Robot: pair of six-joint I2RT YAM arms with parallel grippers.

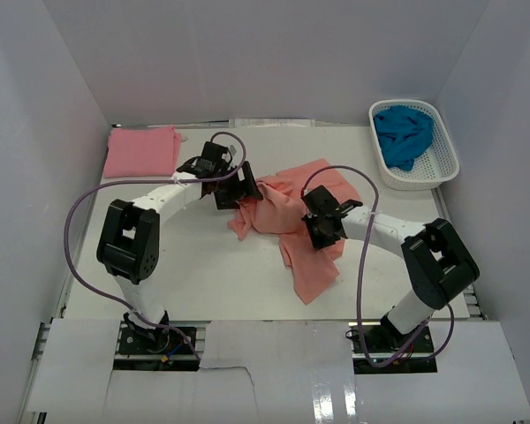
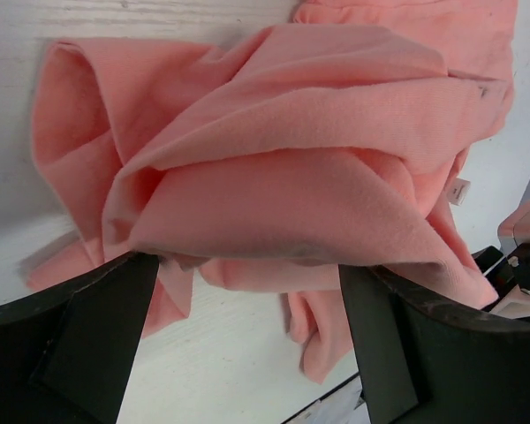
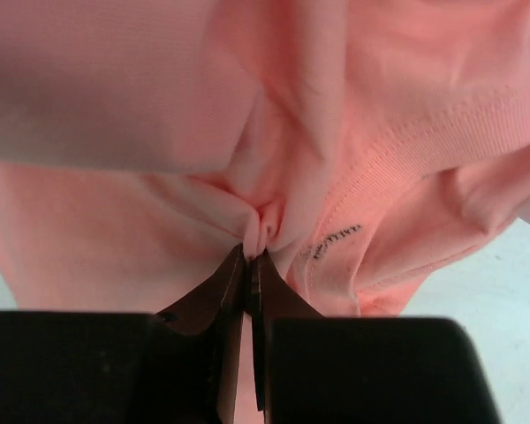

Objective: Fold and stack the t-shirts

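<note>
A crumpled pink t-shirt (image 1: pixel 283 203) lies spread over the middle of the white table. My left gripper (image 1: pixel 241 194) is open over its left end, with bunched pink cloth (image 2: pixel 283 194) between and in front of its fingers in the left wrist view. My right gripper (image 1: pixel 321 237) is low on the shirt's right-middle part; in the right wrist view its fingertips are shut on a gathered fold of pink fabric (image 3: pixel 274 203). A folded pink shirt (image 1: pixel 141 150) lies at the back left.
A white basket (image 1: pixel 431 168) holding blue cloth (image 1: pixel 402 132) stands at the back right. The table (image 1: pixel 203 274) is bare at the front left and along the back middle.
</note>
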